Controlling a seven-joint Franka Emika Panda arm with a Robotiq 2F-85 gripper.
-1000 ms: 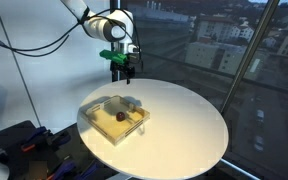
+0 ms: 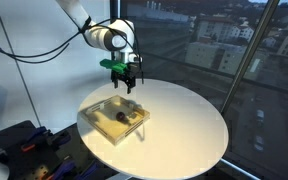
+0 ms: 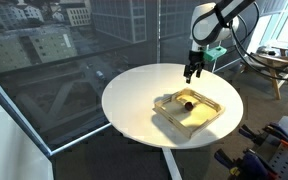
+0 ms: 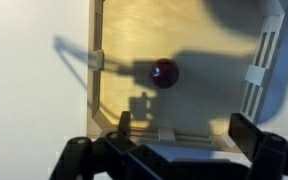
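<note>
A dark red round object (image 4: pixel 164 73) lies on the floor of a shallow wooden tray (image 4: pixel 106 20), near its middle in the wrist view. In exterior view 1 the same small dark object (image 2: pixel 121 116) shows inside the tray (image 2: pixel 112 138). My gripper (image 2: pixel 124 90) hangs above the tray's back edge, pointing down and well clear of the object. Its black fingers (image 4: pixel 104 155) stand wide apart at the bottom of the wrist view, open, with nothing between them.
The tray sits on a white oval table (image 2: pixel 184 130), whose surface beyond the tray is bare. Low side walls with slots (image 4: pixel 262 70) border the tray. A large window (image 2: pixel 244 70) stands behind the table.
The arm has come slightly lower and nearer the tray, its gripper still over the back side. The dark object and the tray have stayed put.
</note>
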